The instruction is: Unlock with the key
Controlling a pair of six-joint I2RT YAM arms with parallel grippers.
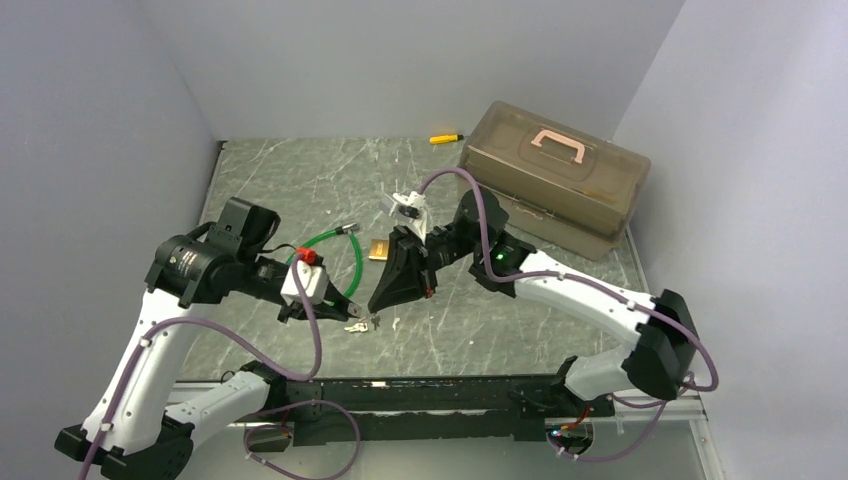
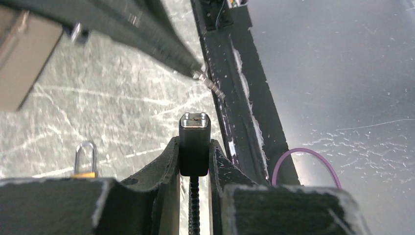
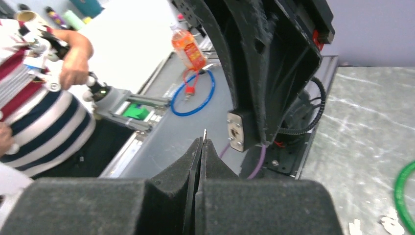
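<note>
A small black cable lock with a silver end stands between the fingers of my left gripper, which is shut on it. In the right wrist view the lock's silver keyhole face is turned toward the key side. My right gripper is shut on a thin key; only the blade's tip shows past its fingers. The left wrist view shows that key sticking out of the dark fingertips, above and right of the lock. Key and keyhole are apart, with a small gap.
Loose keys lie on the marbled table below the grippers. A brass padlock and a green cable lie behind them. A brown toolbox fills the back right, with a yellow tool beside it.
</note>
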